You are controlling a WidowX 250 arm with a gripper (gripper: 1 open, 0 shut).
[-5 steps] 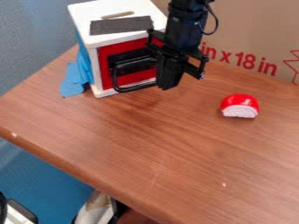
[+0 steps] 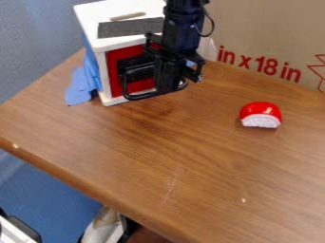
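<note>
A white box appliance with a red front (image 2: 114,57) stands at the back left, a dark patch on its top and a black bar across its front. My black gripper (image 2: 170,76) is at that front, its fingers dark against the black bar; whether they are open or shut on it is hard to make out. A red rounded object with a white face (image 2: 260,114) lies on the table to the right.
A blue cloth (image 2: 82,84) lies left of the appliance. A cardboard panel (image 2: 273,43) stands behind. The middle and front of the wooden table (image 2: 152,166) are clear; its left edge drops away.
My gripper has shifted left and up from where it hung lower a second ago, and now sits closer against the appliance's front. The red object has not moved.
</note>
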